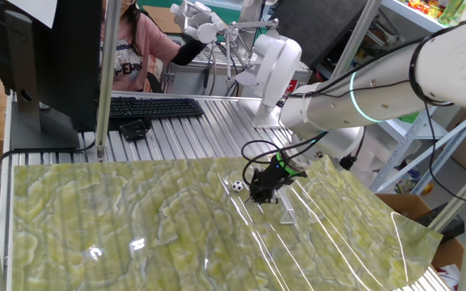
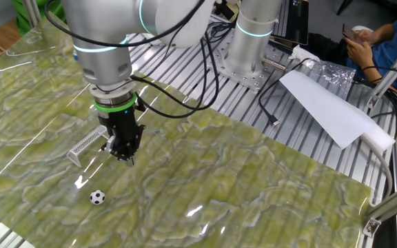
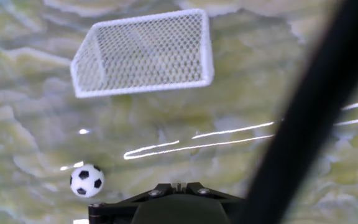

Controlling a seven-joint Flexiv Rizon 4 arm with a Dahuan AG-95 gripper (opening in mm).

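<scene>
A small black-and-white soccer ball [image 2: 97, 197] rests on the green marbled sheet, apart from my gripper [image 2: 131, 161]. The ball [image 3: 87, 180] shows left of my gripper in the wrist view. There the two fingers come close together at the bottom edge, and the gripper looks shut with nothing visible between. A white toy goal with a mesh net [image 3: 148, 53] stands farther up in that view. In exterior view 1 the gripper [image 1: 259, 199] hangs over the sheet between the ball [image 1: 238, 186] and the goal [image 1: 287, 212], partly covering the goal.
The marbled sheet [image 1: 120, 218] is broadly clear away from the ball and goal. A keyboard [image 1: 156, 107] and a monitor [image 1: 51, 73] occupy the back left. A white sheet [image 2: 322, 107] and loose cables lie on the slatted metal table. A dark cable crosses the wrist view.
</scene>
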